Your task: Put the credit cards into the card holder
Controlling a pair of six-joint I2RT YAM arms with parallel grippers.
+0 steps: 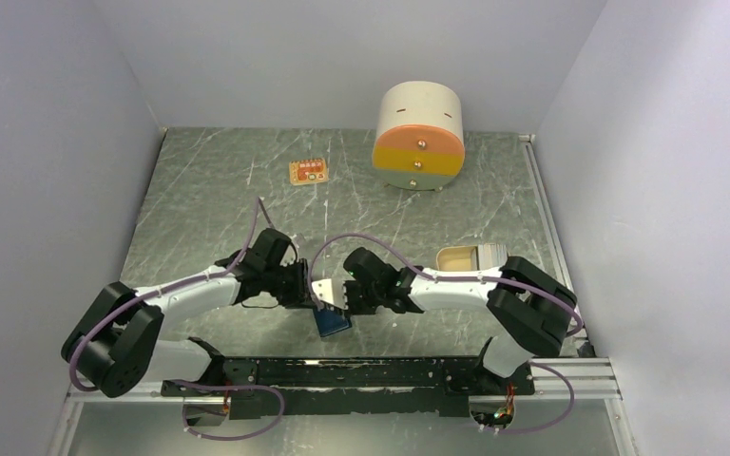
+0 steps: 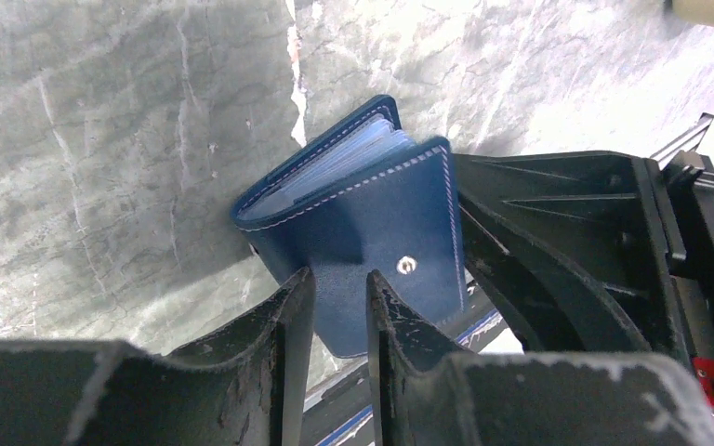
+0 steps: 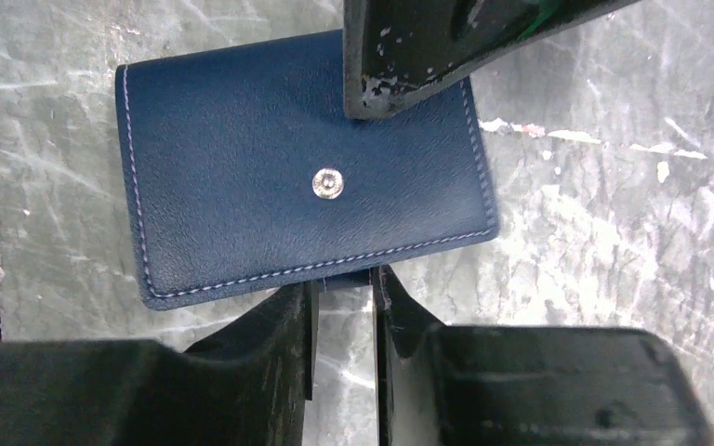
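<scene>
A navy leather card holder (image 1: 333,323) with a snap stud and clear sleeves sits at the table's front middle, between my grippers. In the left wrist view the holder (image 2: 363,242) is half open along its top, with my left gripper's (image 2: 339,288) fingers at its front face, slightly apart; whether they grip it is unclear. In the right wrist view the holder (image 3: 242,167) lies over the tips of my right gripper, which are slightly apart at its lower edge. The other gripper's dark body overlaps the holder's top. No loose card is clearly visible in either gripper.
A tan tray (image 1: 454,258) with grey card-like items (image 1: 491,255) is at the right. A striped drawer cabinet (image 1: 418,142) stands at the back, with a small orange box (image 1: 308,171) left of it. The back left of the table is clear.
</scene>
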